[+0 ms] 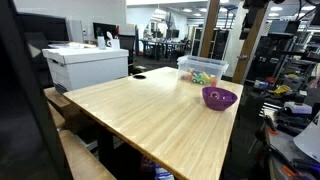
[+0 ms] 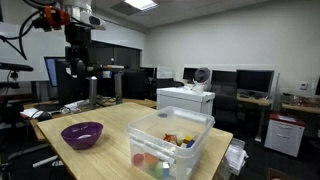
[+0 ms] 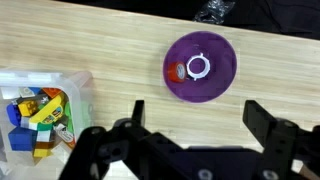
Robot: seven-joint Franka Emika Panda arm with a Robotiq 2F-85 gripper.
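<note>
In the wrist view, my gripper stands open, its two fingers wide apart with only bare tabletop showing between them. Just beyond the fingertips lies a purple bowl (image 3: 205, 92) holding a white ring (image 3: 206, 70) and a small orange-red item (image 3: 176, 72). Exterior view 2 has the gripper (image 2: 74, 68) raised well above the table, over the side where the bowl (image 2: 82, 138) sits. A clear plastic bin (image 2: 150, 140) with several colourful blocks (image 3: 45, 125) is on the same table, apart from the bowl.
Wide stretches of the wooden table (image 1: 150, 105) are bare. A dark round item (image 1: 139, 76) lies near its far end. Behind stand a white cabinet (image 1: 90, 68) and desks with monitors (image 2: 255, 80). In the wrist view, a crumpled clear item (image 3: 214, 11) is past the table edge.
</note>
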